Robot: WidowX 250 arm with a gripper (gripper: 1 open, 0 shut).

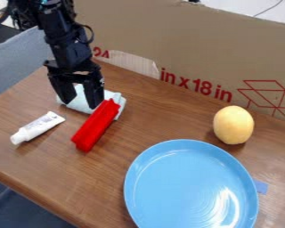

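My black gripper (78, 93) hangs at the upper left of the wooden table, its fingers open, above a white cloth-like item (118, 102) and behind the upper end of a red elongated object (95, 126). The red object lies on the table, angled from upper right to lower left. To its left a white tube (36, 127) lies on the wood.
A blue plate (191, 183) fills the lower right. A yellow potato-like object (233, 126) sits right of centre. A cardboard panel (205, 44) stands along the back. The table (145, 125) is clear in the middle; its edge drops off at lower left.
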